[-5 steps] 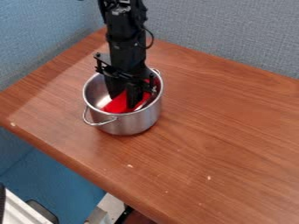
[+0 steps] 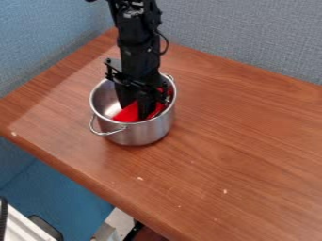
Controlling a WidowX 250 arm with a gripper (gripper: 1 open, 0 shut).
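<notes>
A steel pot (image 2: 135, 134) with wire handles stands on the wooden table near its left side. My black gripper (image 2: 143, 105) reaches down into the pot from above. A red object (image 2: 126, 115) lies inside, around and behind the fingers. The fingertips are mostly hidden among the dark and red shapes in the pot, so what is between them is not clear.
The wooden table (image 2: 239, 151) is clear to the right of and in front of the pot. Its left edge runs close by the pot, with blue floor below. Grey-blue padded walls (image 2: 251, 38) stand behind.
The gripper has shifted very slightly within the pot; otherwise the scene looks the same.
</notes>
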